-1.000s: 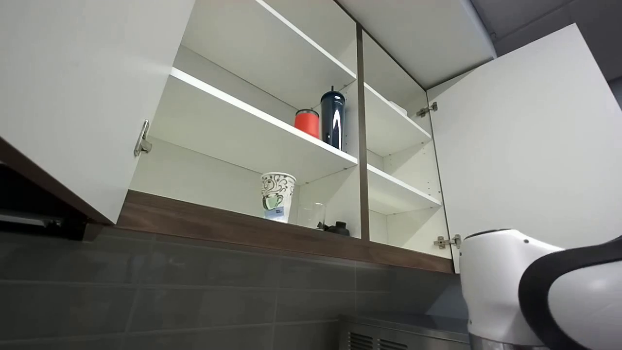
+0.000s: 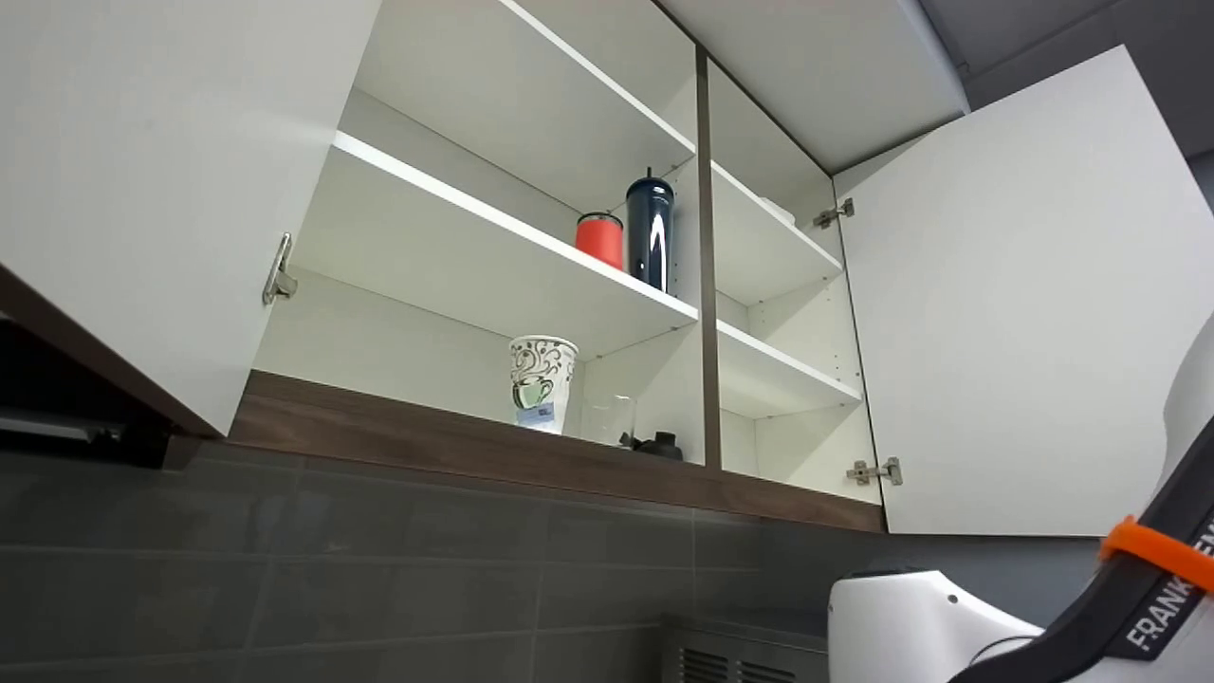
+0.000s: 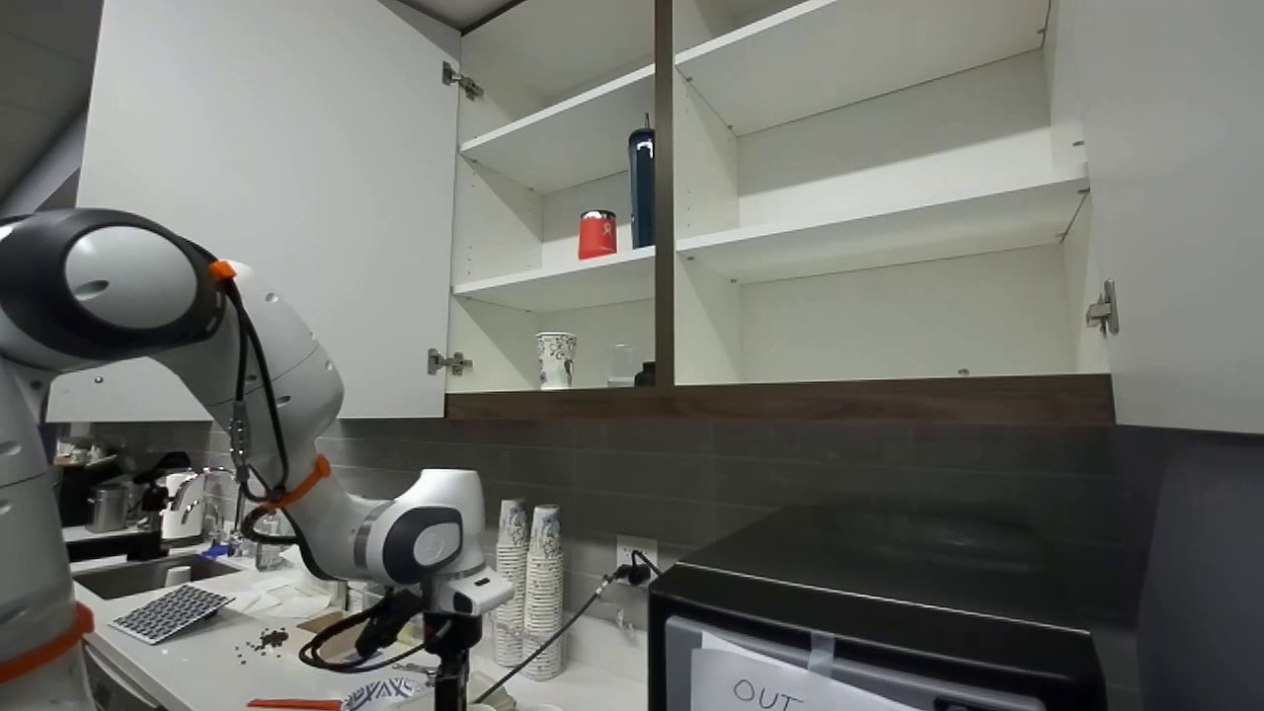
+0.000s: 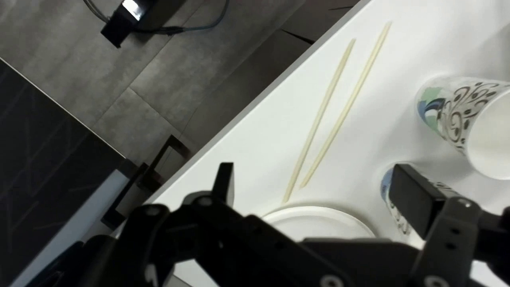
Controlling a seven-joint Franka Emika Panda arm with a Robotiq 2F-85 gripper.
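Note:
My gripper is open above a white counter (image 4: 260, 143), with a wide gap and nothing held between its fingers. Two pale chopstick-like sticks (image 4: 342, 114) lie side by side on the counter, ahead of the gap. Below them is a round white plate or lid (image 4: 315, 222), partly hidden by the gripper. At the right of the wrist view is a large patterned paper cup (image 4: 461, 112); another patterned cup (image 4: 399, 217) is largely covered by the right finger (image 4: 416, 198). In exterior view 2 the hand points down over the counter, its fingertips out of frame.
Beside the hand stand tall stacks of paper cups (image 3: 544, 604) and a black appliance (image 3: 877, 581). Overhead, the open cabinet holds a red tumbler (image 2: 599, 240), a dark blue bottle (image 2: 650, 233) and a patterned cup (image 2: 541, 383). A cable (image 3: 563, 634) runs to the wall outlet.
In exterior view 1, the arm's white end section has come down and shifted left, and an arm link with an orange band now shows at the right. The cabinet items have stayed put.

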